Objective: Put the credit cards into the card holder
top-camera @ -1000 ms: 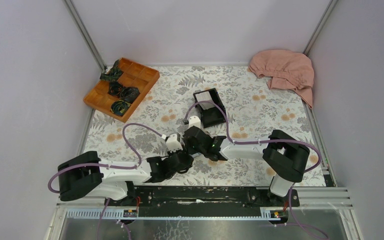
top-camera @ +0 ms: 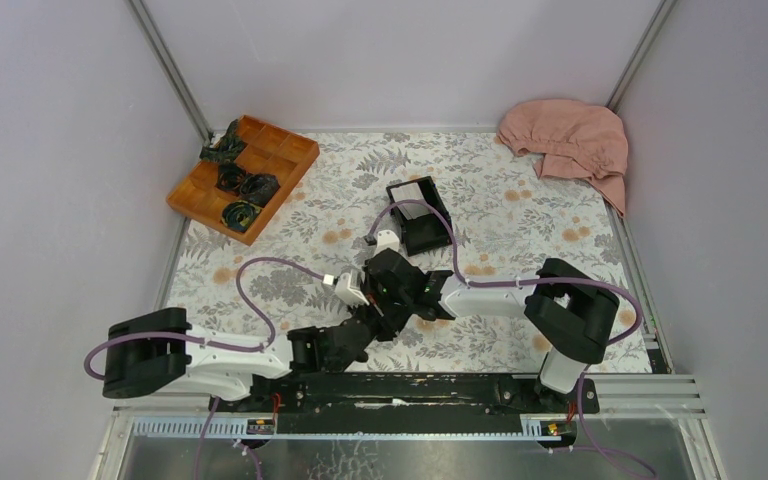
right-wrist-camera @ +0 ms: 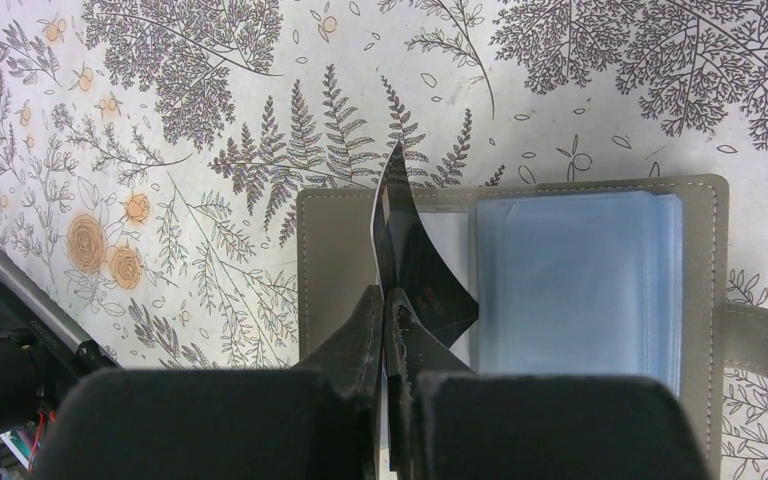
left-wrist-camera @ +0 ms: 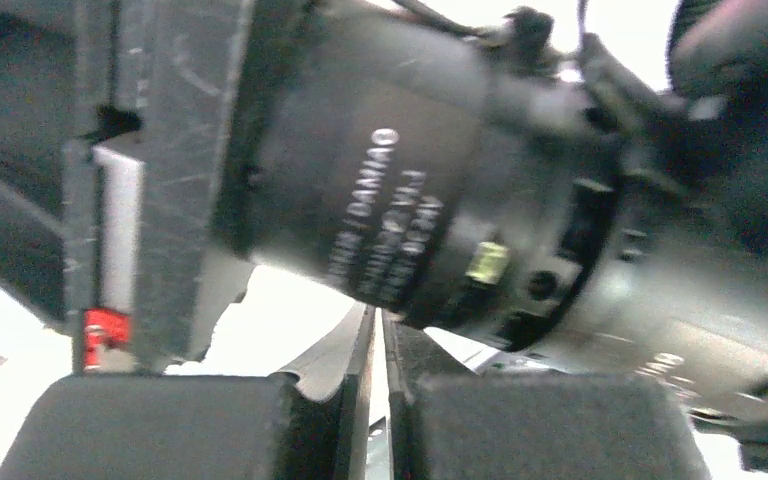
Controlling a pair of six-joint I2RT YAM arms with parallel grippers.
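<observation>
A thin black card [right-wrist-camera: 425, 275] is pinched upright in my right gripper, which is shut on it. Below it in the right wrist view lies the open card holder [right-wrist-camera: 335, 230], grey-brown with stitched edges. Its blue-looking clear sleeves [right-wrist-camera: 575, 280] are on the right, and a white strip [right-wrist-camera: 450, 240] shows behind the card. My left gripper stands slightly open, with a narrow bright gap and no card visible between its fingers. The right gripper's dark body [left-wrist-camera: 360, 170] fills much of the left wrist view. From above, both arms largely hide the holder.
An open black box [top-camera: 425, 235] stands just behind the grippers. At the back left is an orange compartment tray [top-camera: 282, 150] with dark coiled items; a pink cloth [top-camera: 570, 140] lies at the back right. Both grippers are crowded close together. The table's right side is clear.
Over the last second my left arm has shifted toward the front edge. The right arm has barely moved.
</observation>
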